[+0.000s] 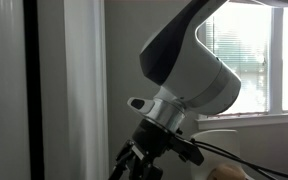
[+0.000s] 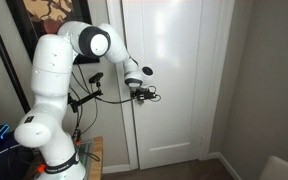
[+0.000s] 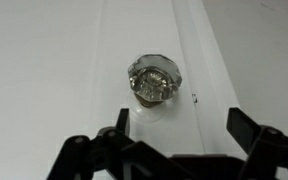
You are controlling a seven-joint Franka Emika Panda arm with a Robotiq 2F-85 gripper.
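A faceted clear glass doorknob (image 3: 154, 78) stands out from a white door (image 3: 59, 70) in the wrist view. My gripper is open, its two dark fingers spread wide along the lower part of that view. Nothing lies between them; the knob appears above the gap, left of its middle, apart from both fingers. In exterior view 2, the gripper (image 2: 142, 96) is up close to the white door (image 2: 177, 105), around the left edge of its panel. That view is too small to make out the knob.
Beside the knob runs the door's edge and frame (image 3: 212, 75). Cables (image 1: 246, 163) trail from the wrist past a white chair (image 1: 213, 139). A window (image 1: 240, 58) is behind the arm. A wooden surface (image 2: 95, 160) lies by the arm's base, and grey wall (image 2: 259, 90) stands to the right.
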